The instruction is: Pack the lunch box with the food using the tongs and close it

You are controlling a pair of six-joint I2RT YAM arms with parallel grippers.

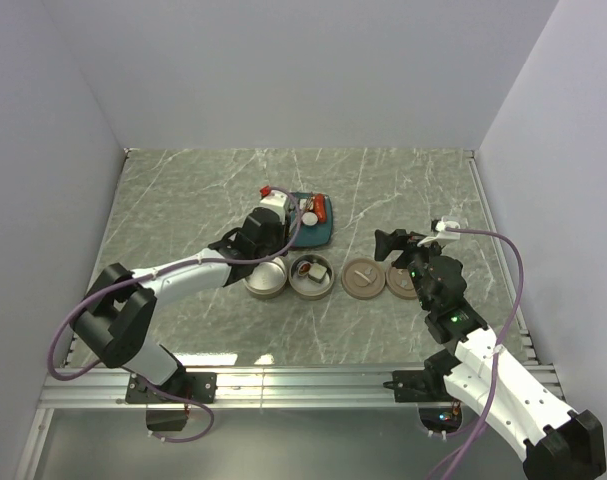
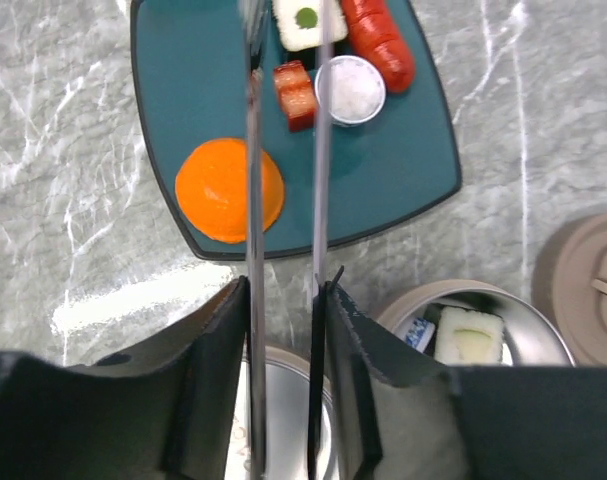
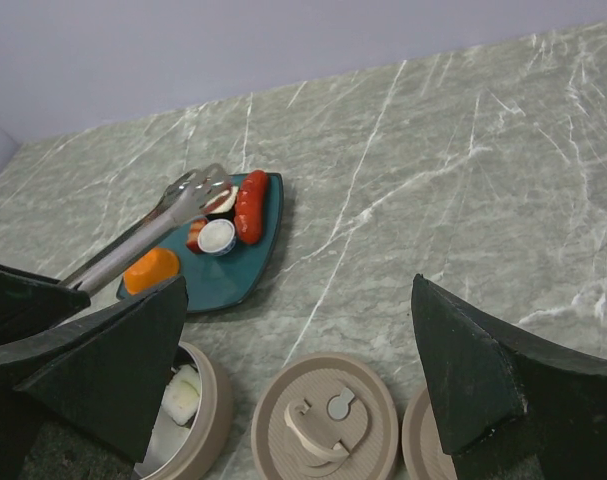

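My left gripper is shut on a pair of metal tongs (image 2: 321,180), which reach forward over the dark teal plate (image 2: 393,180). On the plate lie a red sausage (image 2: 381,42), a white square piece with a green spot (image 2: 307,20), a small brown-red piece (image 2: 295,95), a little white cup (image 2: 355,92) and an orange dome-shaped food (image 2: 211,188). The tongs' tips (image 3: 211,180) stand above the plate's far part; whether they pinch anything cannot be told. Two round lunch boxes (image 1: 267,292) (image 1: 311,292) stand uncovered before the plate. My right gripper is open and empty, off to the right.
Two tan round lids (image 1: 363,291) (image 1: 399,288) lie right of the lunch boxes. Inside the right box is a whitish block (image 2: 470,340) beside a small blue-and-white item (image 2: 419,333). Marble tabletop (image 3: 463,220) is clear behind and right of the plate.
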